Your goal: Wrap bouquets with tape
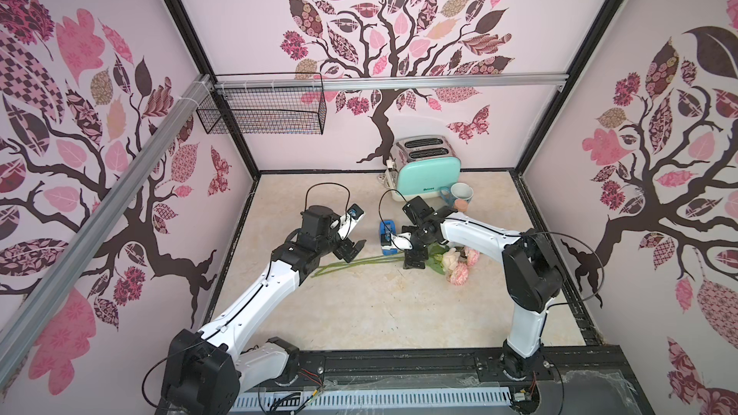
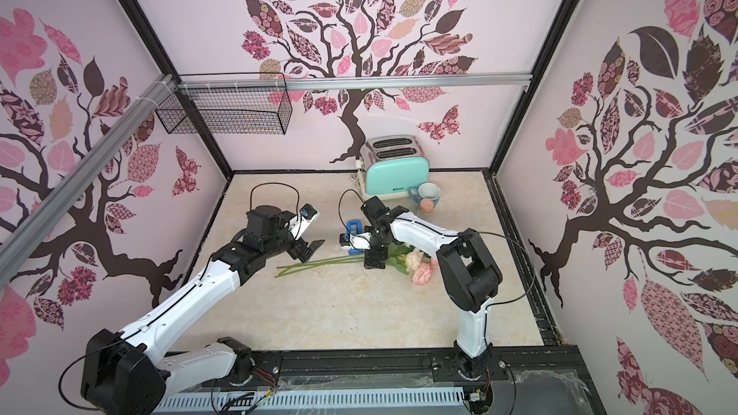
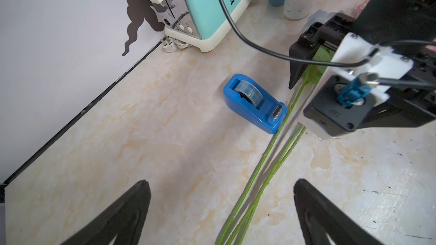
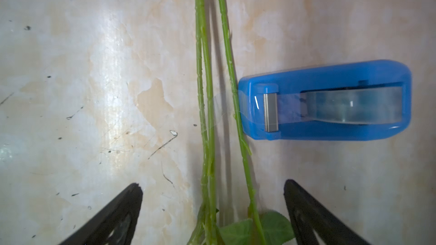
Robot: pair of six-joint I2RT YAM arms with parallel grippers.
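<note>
A blue tape dispenser point(image 4: 327, 129) lies beside the green flower stems point(image 4: 206, 86), its cutter end against the nearest single stem. Clear tape point(image 4: 213, 120) seems to reach from the cutter across the stems. The bouquet's pink and cream blooms point(image 1: 456, 273) rest on the table to the right. My right gripper stands open above the stems near the leaves point(image 4: 272, 226), nothing between its fingers. Open and empty too, my left gripper hovers over the stem ends to the left; in its view the right gripper partly covers the stems.
At the back stands a turquoise toaster point(image 1: 427, 175), with a blue mug point(image 1: 461, 193) to its right. A small jar point(image 3: 299, 0) is close to the mug. The front and left of the table point(image 1: 369, 315) are clear.
</note>
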